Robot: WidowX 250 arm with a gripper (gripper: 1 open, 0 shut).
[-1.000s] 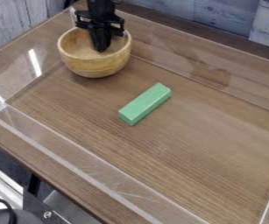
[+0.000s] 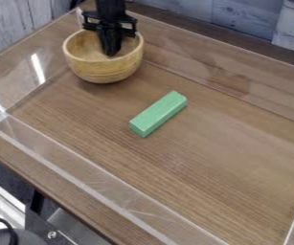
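Observation:
A wooden bowl (image 2: 98,67) sits toward the back left of the table. My black gripper (image 2: 109,43) reaches down into it from above; its fingertips are dark and partly hidden by the bowl, so whether they hold anything cannot be seen. A green rectangular block (image 2: 158,114) lies on the table in front and to the right of the bowl.
The wooden table (image 2: 214,163) is clear across the right and front. A pale wall runs along the back, with a white object (image 2: 292,33) at the back right. Clear plastic strips edge the table.

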